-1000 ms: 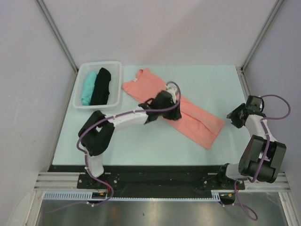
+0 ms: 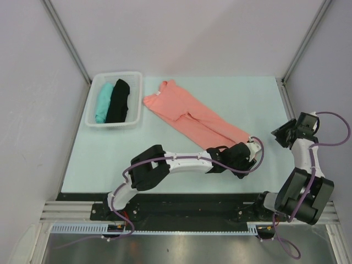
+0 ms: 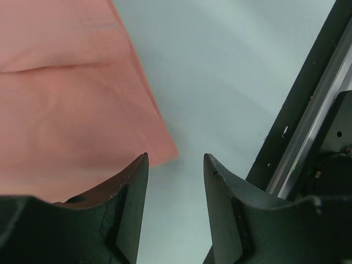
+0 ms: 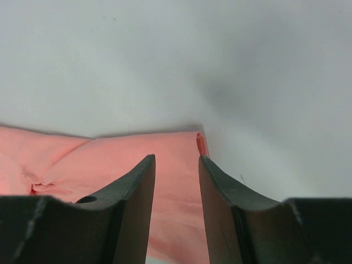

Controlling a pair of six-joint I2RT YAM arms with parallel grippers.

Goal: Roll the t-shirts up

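A salmon t-shirt (image 2: 181, 110) lies flat and elongated diagonally across the white table. My left gripper (image 2: 245, 165) hovers over its lower right end; in the left wrist view the fingertips of my left gripper stand apart at the shirt's corner. My right gripper (image 2: 283, 135) is open, right of the shirt; in the right wrist view my right gripper is above the shirt's folded corner (image 4: 184, 146).
A white bin (image 2: 91, 113) at the back left holds a teal roll (image 2: 104, 102) and a black roll (image 2: 119, 102). The table (image 2: 93, 159) is bare at the front left and back right.
My left gripper has moved right and toward the front, from the middle of the shirt to its lower right end. My right gripper shifted out to the right.
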